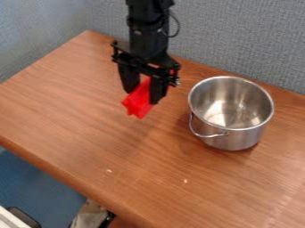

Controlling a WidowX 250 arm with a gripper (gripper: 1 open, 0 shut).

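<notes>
My black gripper (144,77) is in the upper middle of the camera view, shut on a red object (138,101) that hangs below its fingers, left of a steel pot (244,134). The pot has a thin wire handle at its front and looks empty inside. The red object's exact shape is partly hidden by the fingers.
The wooden table (125,169) is largely bare in the front and on the left. A grey padded wall runs along the back. Past the table's left front edge lie a blue floor and some clutter at the bottom.
</notes>
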